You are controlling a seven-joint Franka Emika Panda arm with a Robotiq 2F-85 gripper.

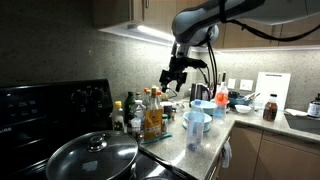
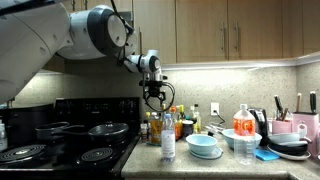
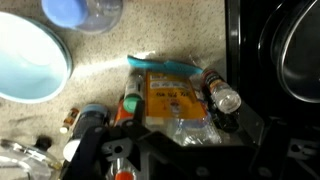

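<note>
My gripper hangs in the air above a cluster of bottles on the counter, touching none of them. Its fingers look spread, with nothing seen between them. An amber bottle stands upright at the front of that cluster. From above, an orange-labelled bottle lies under the gripper, partly hidden by its dark parts, with a small jar to its right. A light blue bowl stands on the counter, and a clear bottle is near it.
A lidded pan sits on the black stove beside the bottles. A tall bottle with an orange label stands at the counter's right. Wooden cabinets hang above the arm. Some bare counter shows in front.
</note>
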